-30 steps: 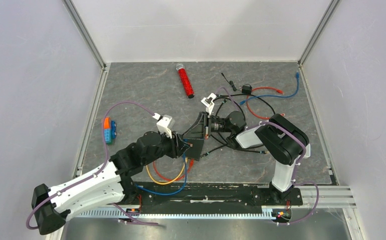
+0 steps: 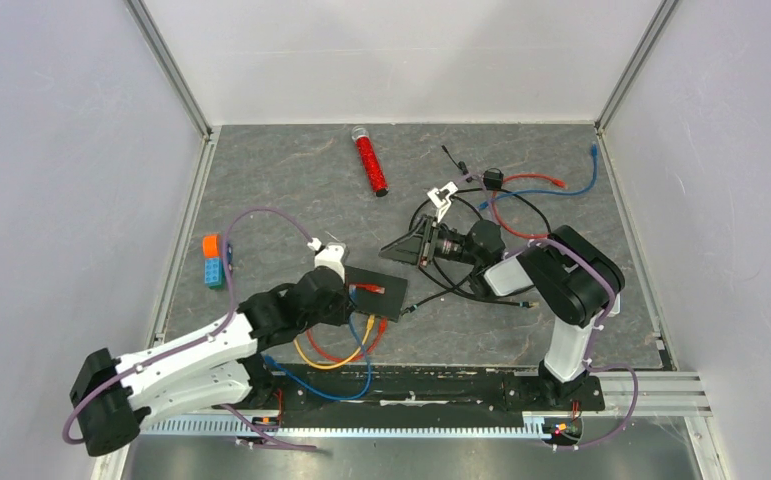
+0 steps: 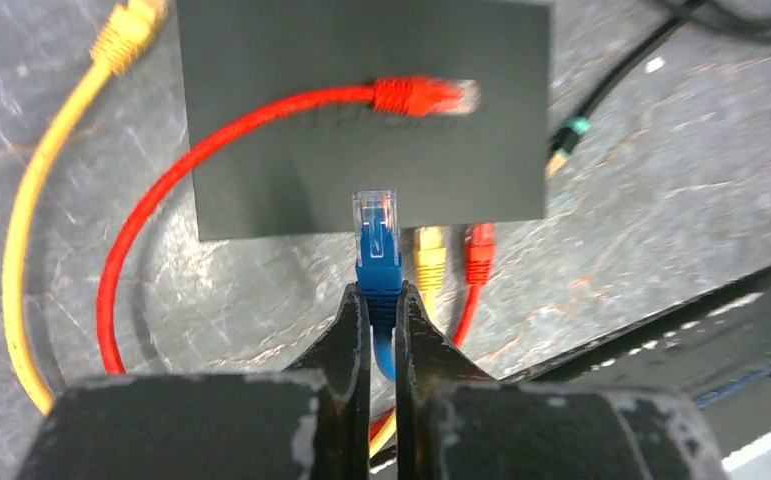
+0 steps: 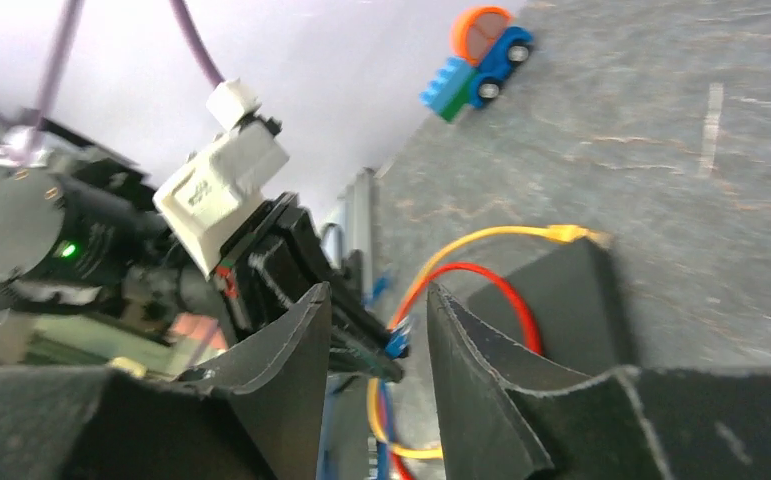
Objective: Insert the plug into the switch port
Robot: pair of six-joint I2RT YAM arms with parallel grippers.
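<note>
A blue RJ45 plug (image 3: 377, 255) is held by my left gripper, shut on it, its clear tip pointing over the black switch box (image 3: 261, 40). A red plug (image 3: 416, 95) lies across the box; yellow (image 3: 431, 260) and red plugs lie at its edge. No port is clearly visible. My right gripper has its fingers apart with nothing seen between them, right of and above the left gripper and box in the top view.
Black cables (image 2: 491, 304) and a cluster of red and blue cables lie at the right. A red cylinder (image 2: 370, 163) lies at the back, a toy (image 2: 213, 270) at the left. The back-left floor is clear.
My left gripper has moved left and turned, away from the right one. My right gripper has moved slightly right, uncovering more of the black box.
</note>
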